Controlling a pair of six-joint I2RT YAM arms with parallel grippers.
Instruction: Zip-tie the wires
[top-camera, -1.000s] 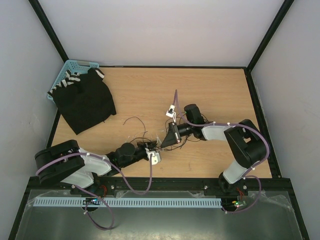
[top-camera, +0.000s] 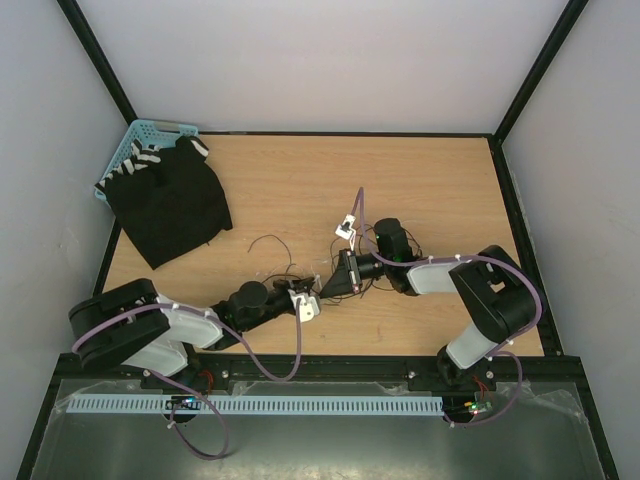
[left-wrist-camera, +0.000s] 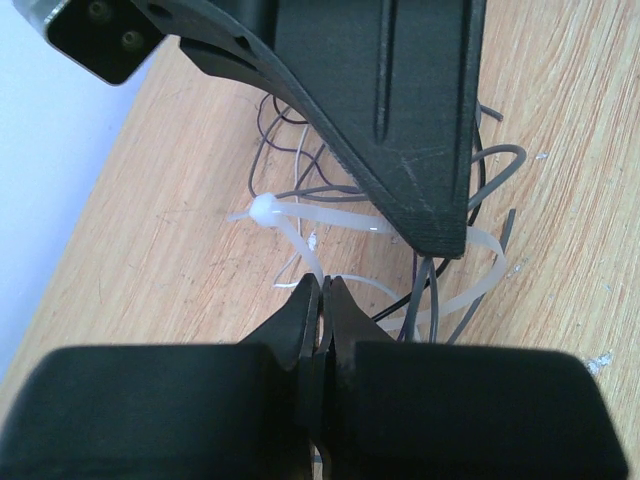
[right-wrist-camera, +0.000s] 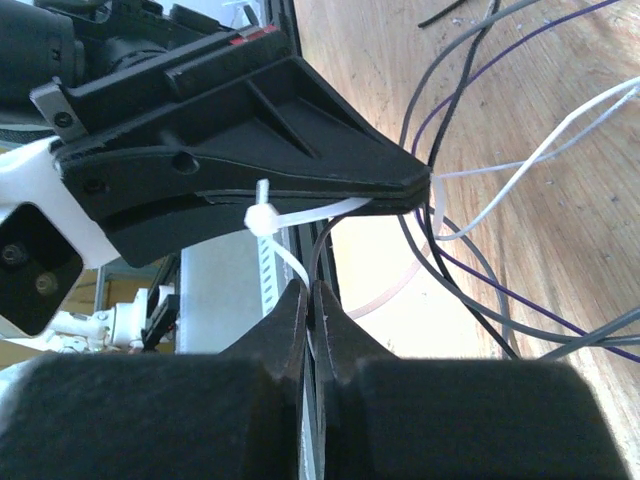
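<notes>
In the middle of the table both grippers meet over a tangle of black, grey, purple and white wires (right-wrist-camera: 474, 60). A white zip tie (left-wrist-camera: 340, 216), its head (right-wrist-camera: 262, 218) in view, loops among them. My left gripper is shut at the tie's tail, which reaches its fingertips; whether it is held is unclear. My right gripper has its fingertips close together at the tie's strand and a dark wire, directly by the left gripper; its exact finger state is hard to tell.
A blue basket (top-camera: 150, 130) with a black striped cloth (top-camera: 166, 205) over it stands at the back left. The back and right of the tabletop (top-camera: 380, 170) are mostly clear.
My right arm has shifted slightly toward the front and right since a second ago. The left gripper's wrist has moved very slightly.
</notes>
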